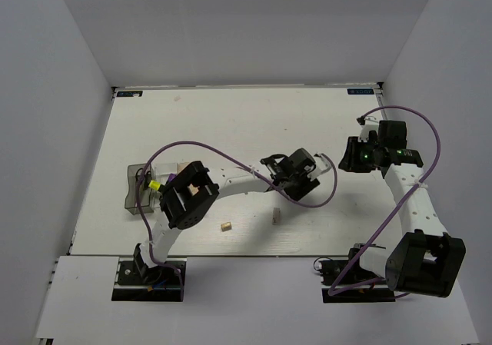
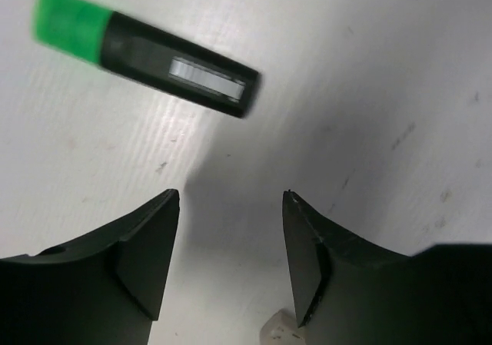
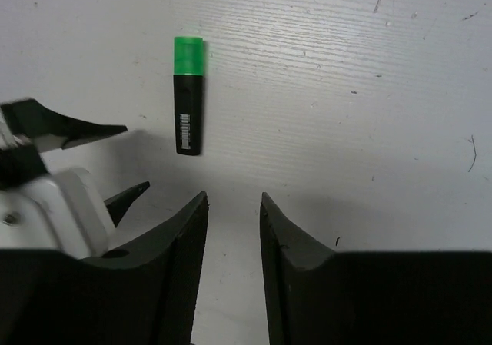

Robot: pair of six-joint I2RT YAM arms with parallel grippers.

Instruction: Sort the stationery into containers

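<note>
A black highlighter with a green cap [image 3: 189, 99] lies on the white table, whole in the right wrist view. In the left wrist view the same highlighter [image 2: 181, 67] lies beyond the fingertips, touching neither. The left arm covers it from above. My left gripper is open and empty; in the right wrist view its two fingers [image 3: 81, 130] point toward the highlighter's black end. Over the table's right side, my right gripper is partly open, with only bare table between its fingers. At the left, a grey container [image 1: 132, 200] holds scissors.
A small pale block [image 1: 276, 216] and a tan block [image 1: 226, 227] lie near the table's front. A yellow item [image 1: 155, 185] shows by the containers, partly behind the left arm. The back of the table is clear.
</note>
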